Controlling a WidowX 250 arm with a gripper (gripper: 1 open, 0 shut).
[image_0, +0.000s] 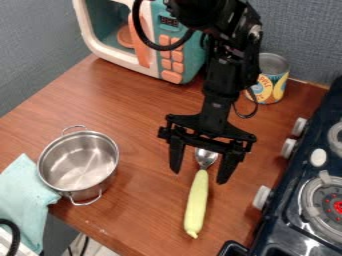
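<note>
My black gripper (201, 166) hangs open over the table, its two fingers spread either side of a silver spoon head (207, 156). Below the spoon, a pale yellow elongated object (195, 205), perhaps its handle or corn, lies lengthwise on the wooden table (134, 120). I cannot tell whether the fingertips touch the table.
A steel pot (79, 160) sits left, beside a light cyan cloth (24, 195). A black stove (314, 190) fills the right. A toy microwave (140, 40) and a can (271, 80) stand at the back.
</note>
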